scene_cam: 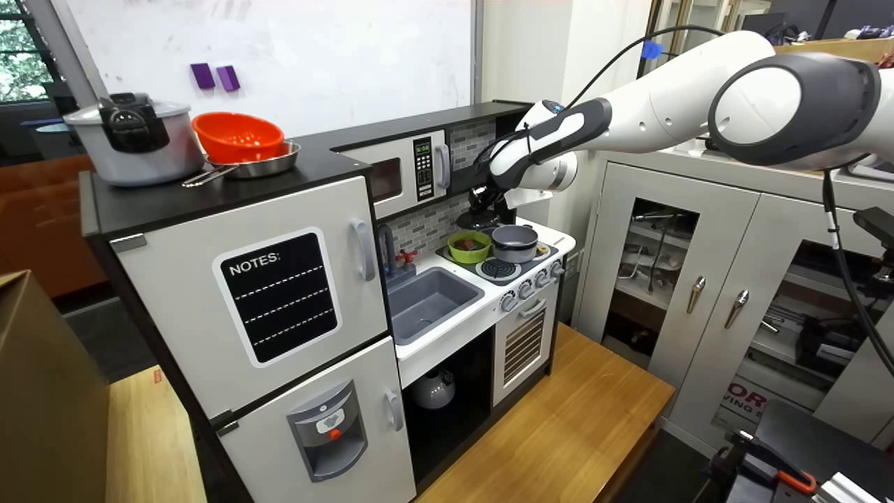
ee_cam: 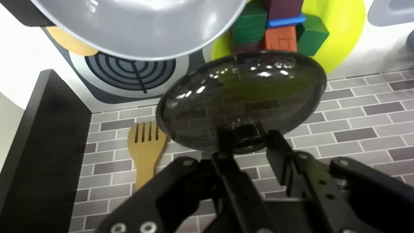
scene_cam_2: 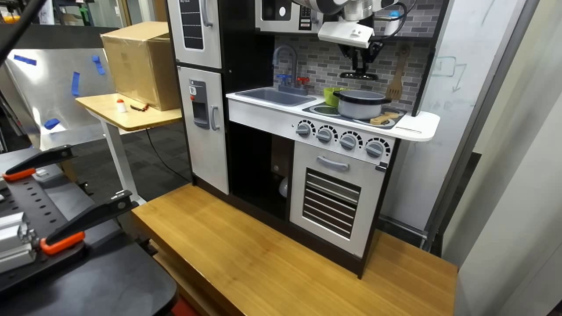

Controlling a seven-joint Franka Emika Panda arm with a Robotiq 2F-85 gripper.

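A dark see-through lid point(ee_cam: 240, 97) hangs in the wrist view, its knob between the fingertips of my gripper, which is shut on it. In exterior view 2 the lid point(scene_cam_2: 358, 76) is in the air above the grey pot point(scene_cam_2: 360, 107), apart from it. The pot point(ee_cam: 143, 27) is uncovered and looks empty where its inside shows. Beside it a green bowl point(scene_cam: 469, 248) stands on the stove; the wrist view shows several coloured blocks point(ee_cam: 281, 38) in the bowl.
A wooden slotted spatula point(ee_cam: 146, 151) hangs against the brick-patterned backsplash point(ee_cam: 361, 128). The dark side panel point(ee_cam: 42, 143) bounds the stove on one side. The microwave point(scene_cam: 406, 175) overhangs the counter, and the sink point(scene_cam: 436, 302) lies beyond the bowl.
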